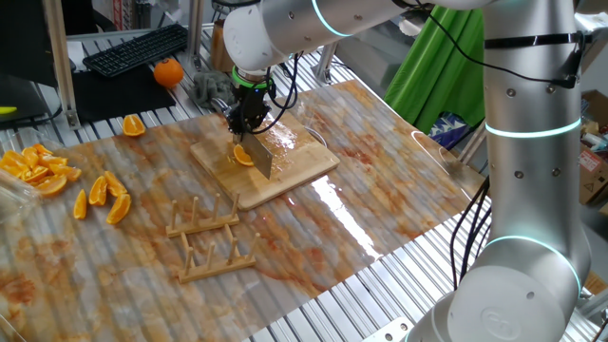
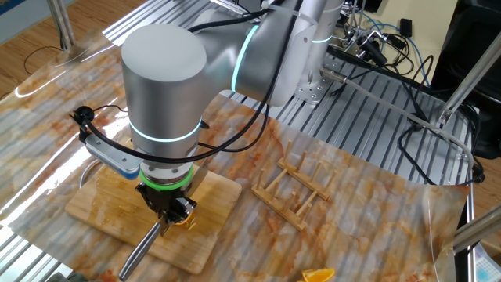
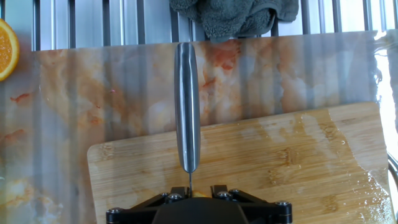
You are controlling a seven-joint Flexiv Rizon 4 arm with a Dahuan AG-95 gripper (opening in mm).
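Note:
A knife with a steel handle (image 3: 187, 109) and a broad blade (image 1: 258, 157) is at the cutting board (image 1: 312, 161), the blade upright with its edge low over the wood. The handle (image 2: 142, 251) sticks out past the board's edge. An orange piece (image 1: 243, 155) lies against the blade's side. My gripper is pointed down at the blade's handle end. In the wrist view the knife's thin neck runs in by the left finger (image 3: 178, 192), and a bit of orange shows between the fingertips. Whether the fingers clamp the blade is hidden.
A wooden peg rack (image 1: 211, 245) stands in front of the board. Orange wedges (image 1: 98, 192) and a heap of cut pieces (image 1: 38, 169) lie at the left. A whole orange (image 1: 168, 73) and a grey towel (image 3: 239, 17) are behind. The right front sheet is clear.

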